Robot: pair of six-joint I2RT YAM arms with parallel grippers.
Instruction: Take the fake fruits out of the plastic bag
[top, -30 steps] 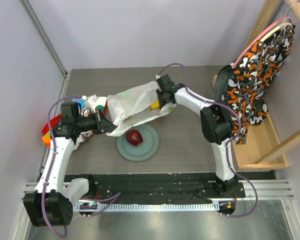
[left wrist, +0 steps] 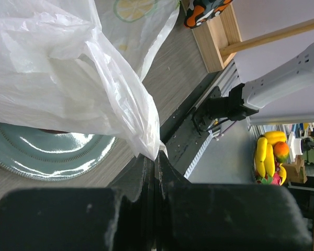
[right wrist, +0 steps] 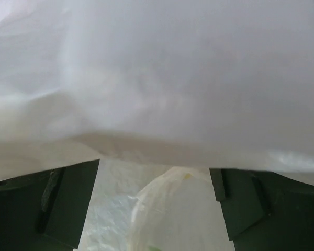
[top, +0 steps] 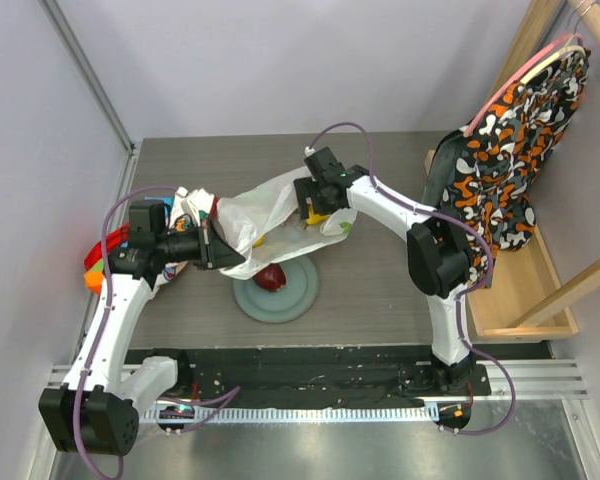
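The white plastic bag [top: 260, 208] lies stretched between my two grippers. My left gripper is shut on the bag's [left wrist: 128, 99] gathered edge, near the plate. Over the bag's right end, my right gripper [top: 309, 202] stands open beside a yellow fruit [top: 317, 217] that it partly hides. In the right wrist view, pale plastic [right wrist: 157, 94] fills the foreground and more shows between the parted fingers; no fruit is clear there. A bit of yellow [top: 259, 241] shows inside the bag. The dark red apple [top: 270, 278] rests on the grey-green plate [top: 298, 305].
A colourful pile of packages [top: 110, 250] lies at the left, behind my left arm. A patterned garment [top: 495, 160] hangs over a wooden rack [top: 520, 300] at the right. The table [top: 370, 300] is bare right of the plate and along the back.
My right gripper shifted slightly left, and the bag moved. My left gripper crept right with the bag's edge, which now covers part of the plate.
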